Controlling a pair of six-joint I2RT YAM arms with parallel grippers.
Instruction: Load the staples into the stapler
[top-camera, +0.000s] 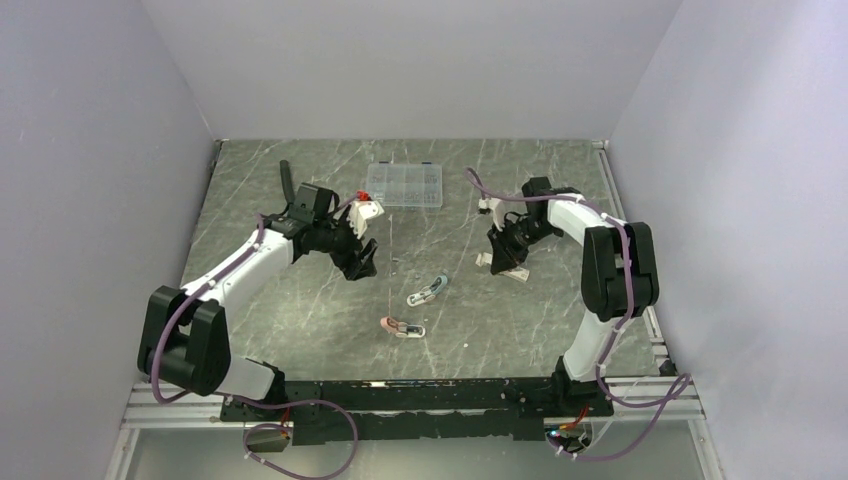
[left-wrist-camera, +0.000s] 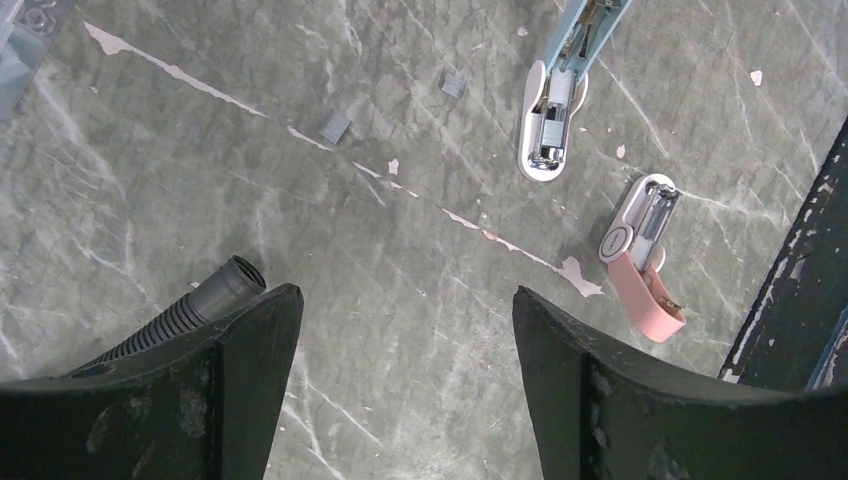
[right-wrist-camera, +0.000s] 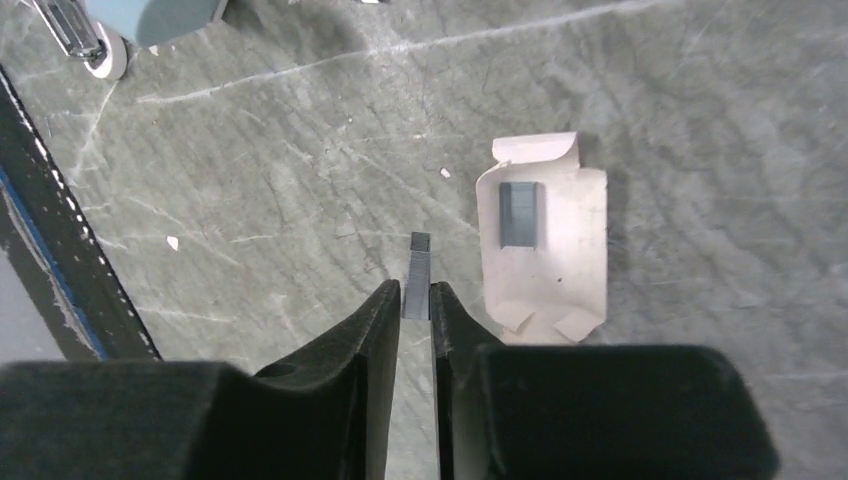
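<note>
A narrow grey staple strip (right-wrist-camera: 419, 265) stands between the fingertips of my right gripper, which appears shut on its near end. Beside it lies a small open white box (right-wrist-camera: 571, 240) holding another grey strip (right-wrist-camera: 518, 215). In the top view the right gripper (top-camera: 507, 264) hangs over this box (top-camera: 514, 273). My left gripper is wide open and empty over bare table. Ahead of it are an opened blue-and-white stapler (left-wrist-camera: 535, 150) and an opened pink-and-white stapler (left-wrist-camera: 645, 305). Metal shows in the blue stapler's white base.
Two small grey pieces (left-wrist-camera: 336, 126) lie loose near the blue stapler. A clear compartment box (top-camera: 405, 185) stands at the back, with a black ribbed tube (left-wrist-camera: 215, 292) left of the left gripper. The front left table is mostly clear.
</note>
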